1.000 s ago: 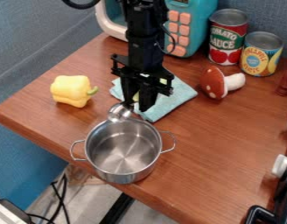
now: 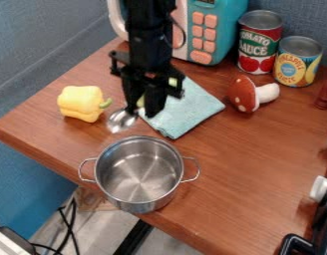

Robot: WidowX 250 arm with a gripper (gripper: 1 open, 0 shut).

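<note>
My black gripper (image 2: pixel 143 106) hangs over the middle of the table, above and left of the folded light-blue cloth (image 2: pixel 186 112). A shiny metal item (image 2: pixel 121 122) is just below its fingertips, partly in front of the cloth's edge; whether the fingers hold it is unclear. A steel pot (image 2: pixel 139 175) with two handles sits at the front edge, below the gripper. A yellow bell pepper (image 2: pixel 81 102) lies to the left.
A toy mushroom (image 2: pixel 247 95) lies right of the cloth. Behind stand a turquoise microwave (image 2: pixel 213 25), a tomato sauce can (image 2: pixel 258 45) and a second can (image 2: pixel 297 62). A black appliance (image 2: pixel 305 234) is at the right edge.
The gripper has moved left and up, away from the pot's rim, and the metal item at its tips has shifted left with it.
</note>
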